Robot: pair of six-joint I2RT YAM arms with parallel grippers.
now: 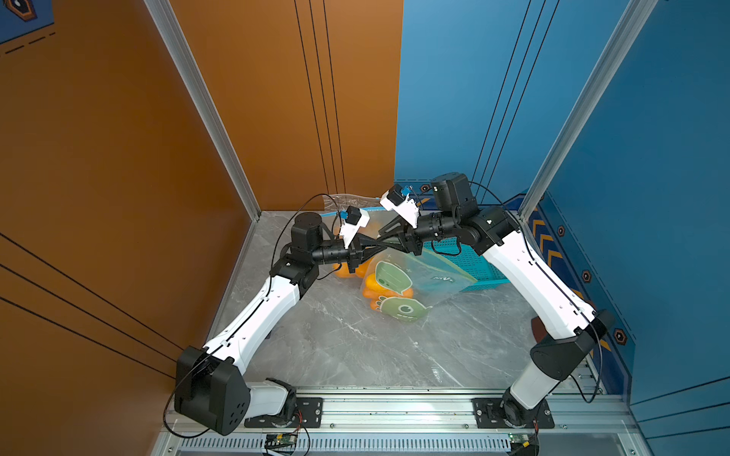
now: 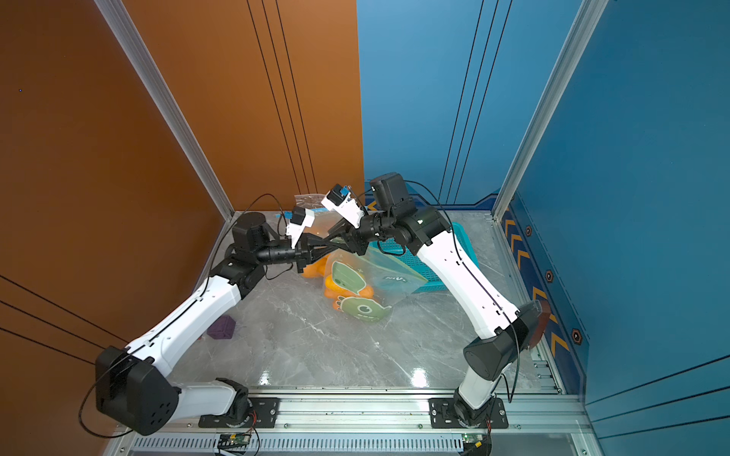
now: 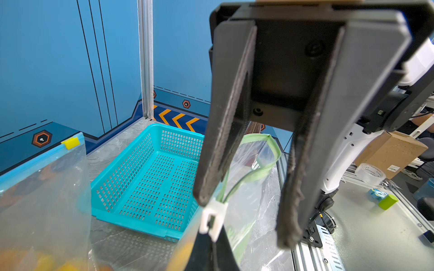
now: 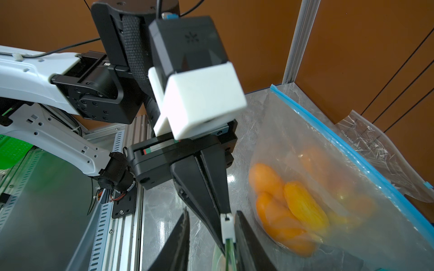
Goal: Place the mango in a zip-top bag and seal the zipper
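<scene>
The green-trimmed zip top bag [image 1: 447,275] is lifted at one corner above the table. Inside its lower part lies the yellow-orange mango [image 1: 375,284], partly covered by green print. My left gripper is shut on the bag's top corner, right beside the white zipper slider [image 3: 214,217]. From the opposite side, my right gripper reaches in with its fingers part open. Its fingers [image 3: 226,126] stand on either side of the slider, and I see no grip on it. Beyond the slider, the green zipper edge [image 3: 258,173] runs away toward the right arm.
A clear bag with blue zipper [image 4: 352,159], holding several orange and yellow fruits, lies close behind. A turquoise basket stands at the back right. A purple object [image 2: 221,327] sits front left. The table's front middle [image 1: 357,349] is bare.
</scene>
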